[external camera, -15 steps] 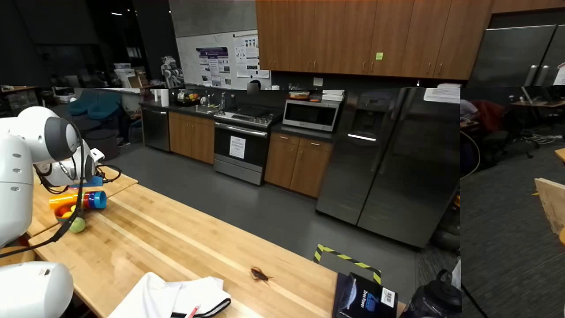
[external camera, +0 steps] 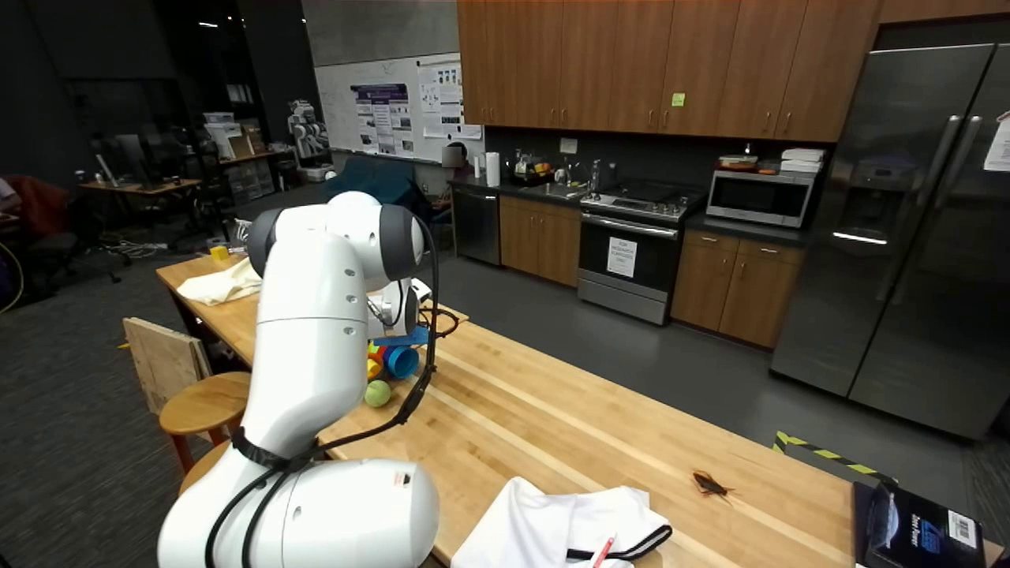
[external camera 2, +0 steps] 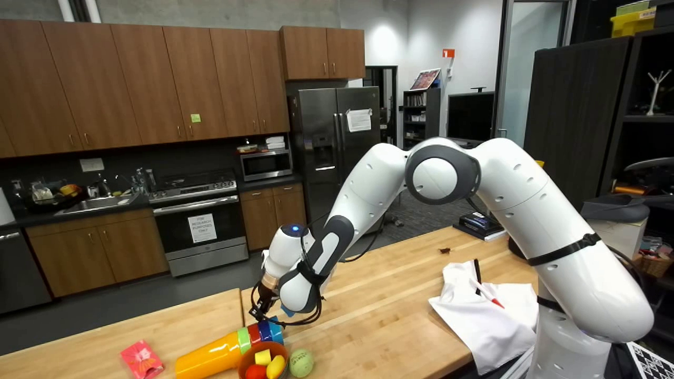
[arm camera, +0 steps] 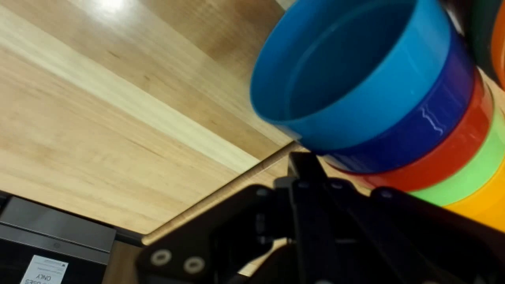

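Note:
A row of stacked plastic cups [external camera 2: 211, 357] lies on its side on the wooden table, yellow at one end, then green, red, dark blue and light blue. The wrist view shows the light blue cup [arm camera: 416, 90] with its open mouth facing up-left. In that view my gripper is shut, its fingertips close together with nothing visible between them. They are just beside the dark blue cup [arm camera: 412, 127]; whether they touch it, I cannot tell. Exterior view 2 has the gripper [external camera 2: 257, 310] low at the light blue end of the stack, partly hidden by cables.
Beside the cups stand a bowl [external camera 2: 245, 365] of toy fruit and a green ball [external camera 2: 301, 362]. A pink packet [external camera 2: 142, 360] lies at the left. White cloth [external camera 2: 483, 322], a dark insect-like object [external camera 2: 445, 250] and black boxes [external camera 2: 480, 223] occupy the right. Mid-table is largely clear.
The earlier exterior picture is shifted left and torn. The arm already stood low by the cup stack there, and the cups lay on their side. Any small arm motion is hard to tell.

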